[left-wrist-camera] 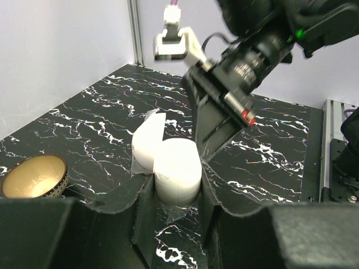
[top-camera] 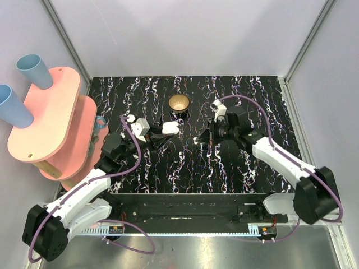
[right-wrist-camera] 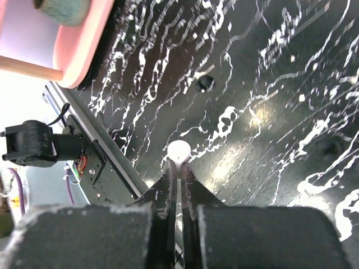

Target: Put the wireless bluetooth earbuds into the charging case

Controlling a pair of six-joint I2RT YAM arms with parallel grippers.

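My left gripper is shut on the white charging case, which it carries above the dark marbled table. In the left wrist view the case's raised lid shows behind its rounded body; its inside is turned away from that camera. A small white earbud sticks out from the tips of my right gripper, which is shut on it. In the top view the earbud is to the right of the case and a little nearer the front, with clear space between. No second earbud can be made out.
A gold bowl stands behind the case on the table. Along the left side rises a pink tiered shelf with blue cups, one of them the rear cup. The table's right half is free of objects.
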